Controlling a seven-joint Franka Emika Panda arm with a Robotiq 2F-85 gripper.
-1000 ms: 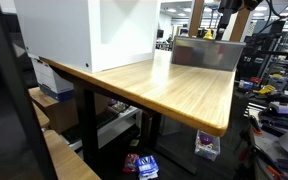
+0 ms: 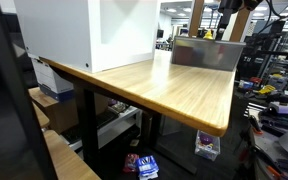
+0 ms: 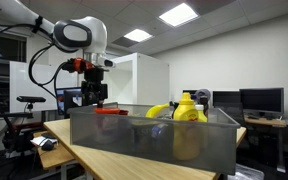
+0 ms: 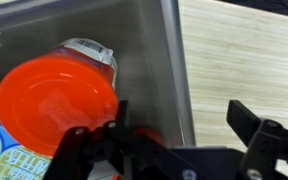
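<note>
Seen from above in the wrist view, my gripper is open, its fingers wide apart on either side of the grey bin's wall [image 4: 170, 75]. One fingertip lies over the bin's inside and the other over the wooden table. Between the fingers show the bin's wall, a strip of the wooden table and part of an orange-red item inside the bin. Inside the bin, beside the left finger, is an orange-red round-topped object [image 4: 56, 105] with a barcode label. In exterior view 2 the gripper [image 3: 92, 98] hangs over the bin's left end, close to a red item [image 3: 111, 112] near the rim. Contact with the bin cannot be made out.
Yellow objects [image 3: 187, 112] stick up above the bin [image 3: 154, 143] toward its right. A blue and green item [image 4: 4, 152] lies at the wrist view's lower left. Bare tabletop [image 2: 154, 85] stretches away from the bin, with a large white box [image 2: 114, 30] on it.
</note>
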